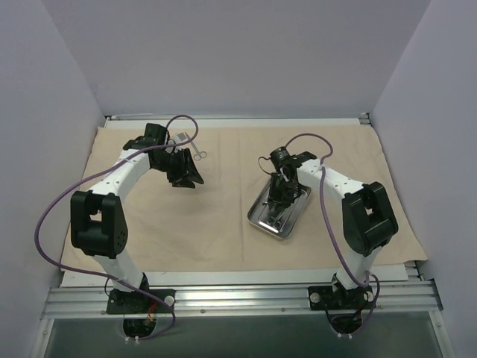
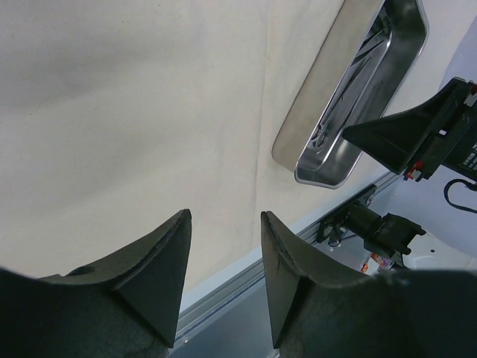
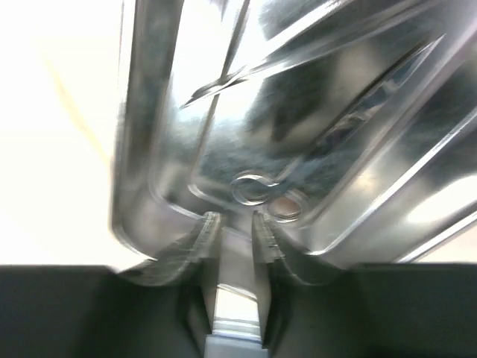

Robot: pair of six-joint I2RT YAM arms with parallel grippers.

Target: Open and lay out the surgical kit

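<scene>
A shiny metal tray (image 1: 282, 233) lies on the beige cloth, right of centre. Inside it, the right wrist view shows scissors with ring handles (image 3: 253, 189) and a slim bright instrument (image 3: 298, 56) crossing a thin rod. My right gripper hangs over the tray's near end, its fingers slightly parted and nothing between them. Part of the tray is covered by the right arm from above. My left gripper is open and empty above bare cloth at left. Behind it lie laid-out scissors (image 1: 198, 151), partly covered by the left arm.
Beige cloth (image 1: 212, 224) is free in the middle and front left. A purple cable (image 1: 328, 212) arcs along the right arm, another along the left. Walls stand at the back and both sides.
</scene>
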